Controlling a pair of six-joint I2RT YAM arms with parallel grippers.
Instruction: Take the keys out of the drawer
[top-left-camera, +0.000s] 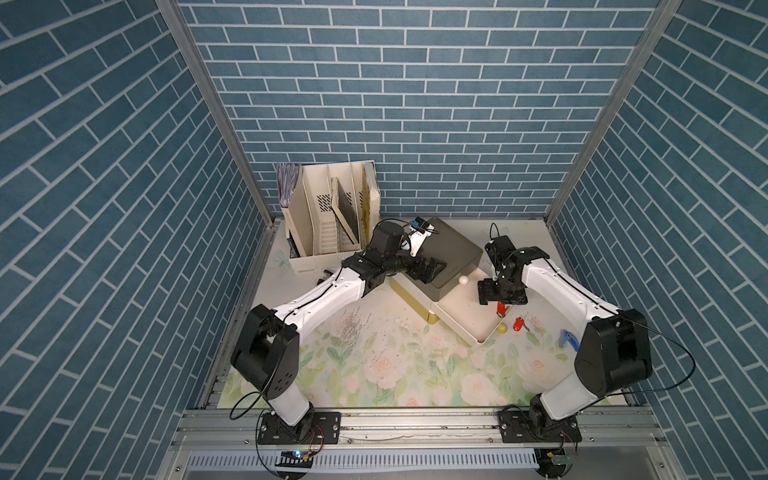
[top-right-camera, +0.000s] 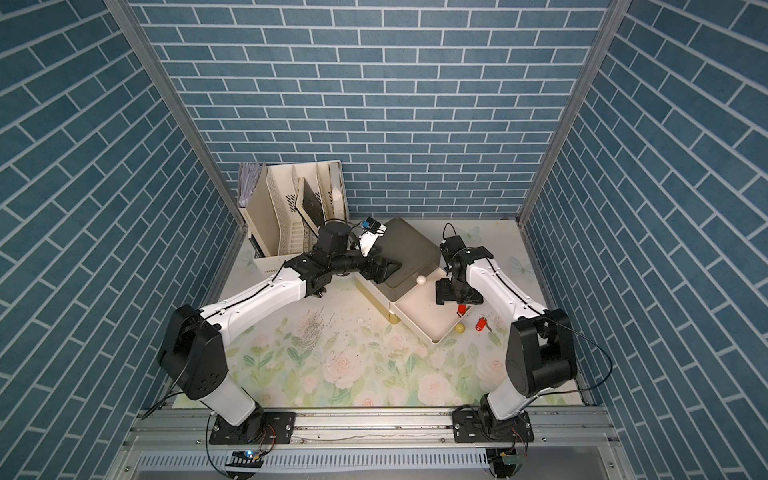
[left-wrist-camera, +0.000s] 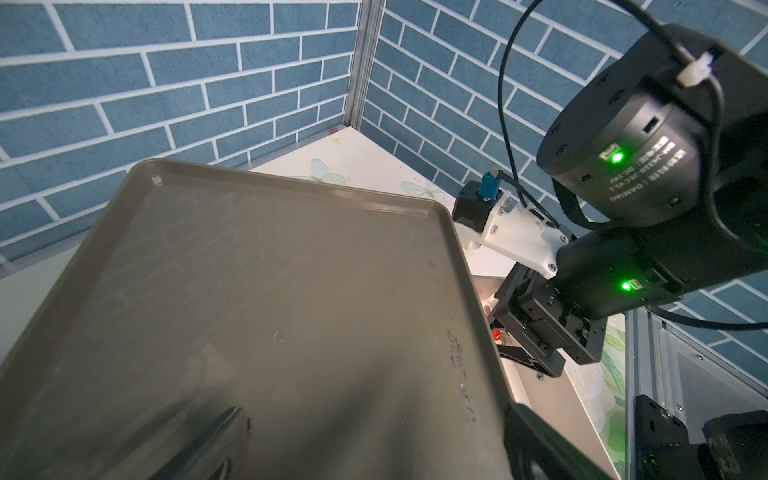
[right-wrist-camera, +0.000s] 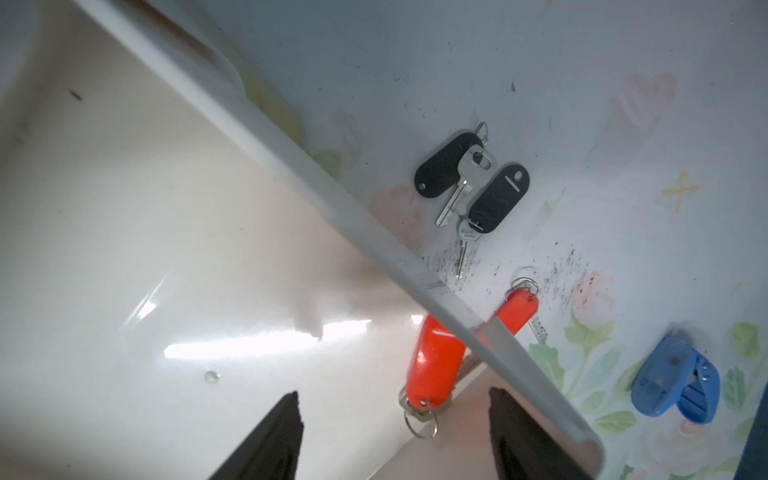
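Observation:
The pale drawer is pulled out from the grey-topped cabinet. Inside, keys with a red tag lie against the right wall in the right wrist view. My right gripper is open above the drawer, just short of that tag in the image, nothing between its fingers. Outside lie keys with black tags, a red-tagged key and a blue-tagged item. My left gripper is over the cabinet's top, its fingers apart and empty.
A cream organiser stands at the back left. A yellow round knob is on the drawer's front. The front left of the table is mostly clear.

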